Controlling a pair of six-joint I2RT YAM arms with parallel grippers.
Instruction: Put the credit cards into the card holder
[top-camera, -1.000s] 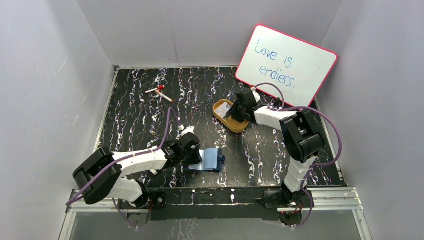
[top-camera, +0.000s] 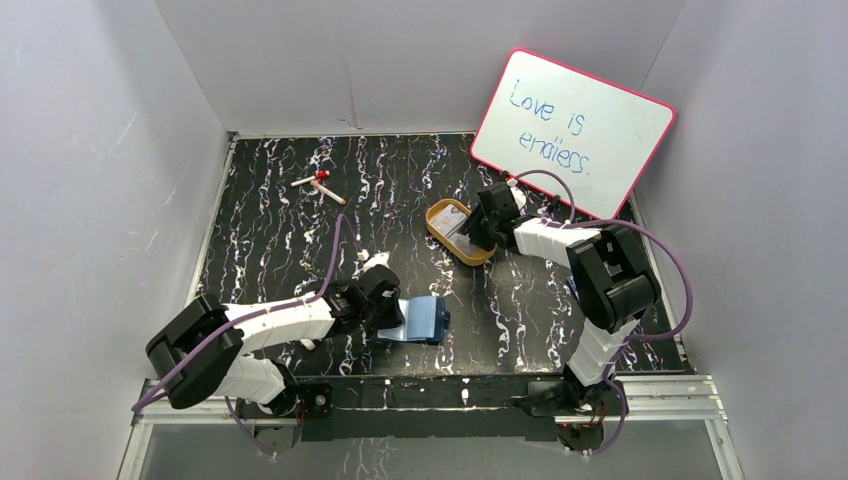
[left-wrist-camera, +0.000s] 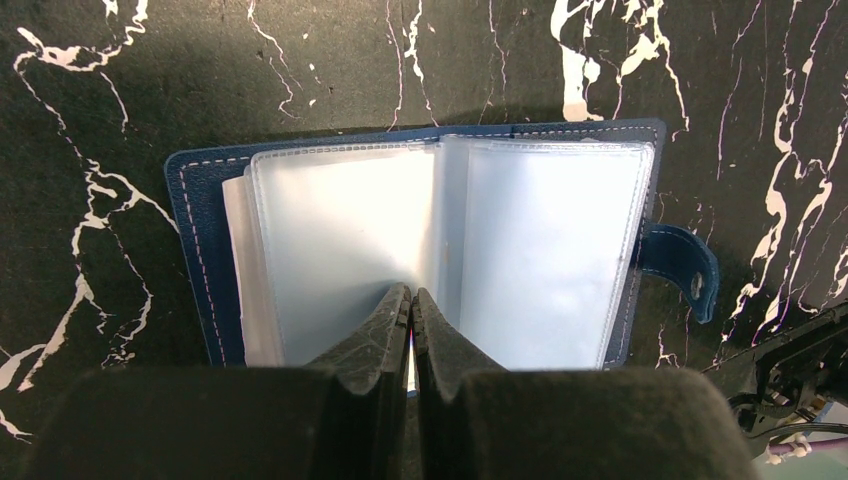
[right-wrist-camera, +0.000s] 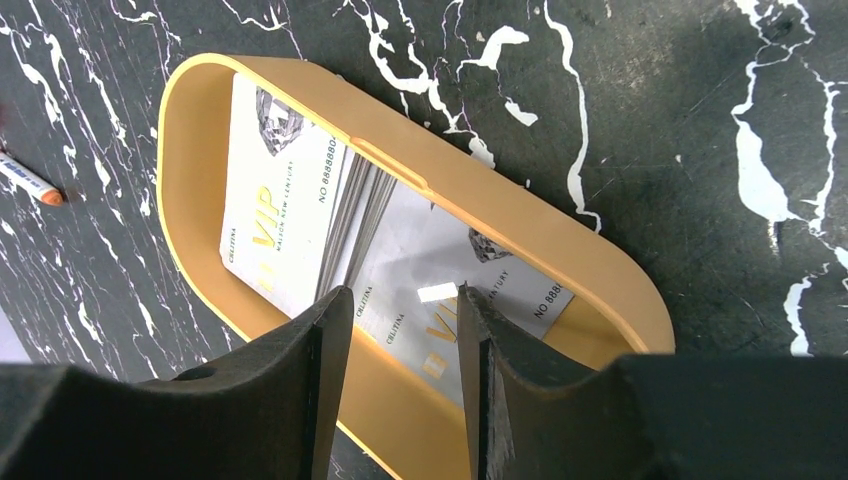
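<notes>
The blue card holder (left-wrist-camera: 205, 260) lies spread open on the table, clear sleeves (left-wrist-camera: 550, 230) facing up. My left gripper is over its left sleeve with fingertips together; whether any sleeve edge is between them cannot be made out. In the right wrist view a yellow-orange tray (right-wrist-camera: 470, 195) holds the silver credit cards: some cards (right-wrist-camera: 275, 200) are stacked at one end, others (right-wrist-camera: 410, 255) lie toward the middle and other end. My right gripper is over the tray with its fingers apart, nothing held between them, above the looser cards.
Markers (top-camera: 322, 186) lie at the back left of the table. A red-framed whiteboard (top-camera: 570, 130) leans at the back right, close to the right arm. Table surface between tray and card holder (top-camera: 425, 320) is free.
My right gripper has shifted slightly to the right over the tray, and more of the cards shows in the top view. My left arm and the card holder have stayed still.
</notes>
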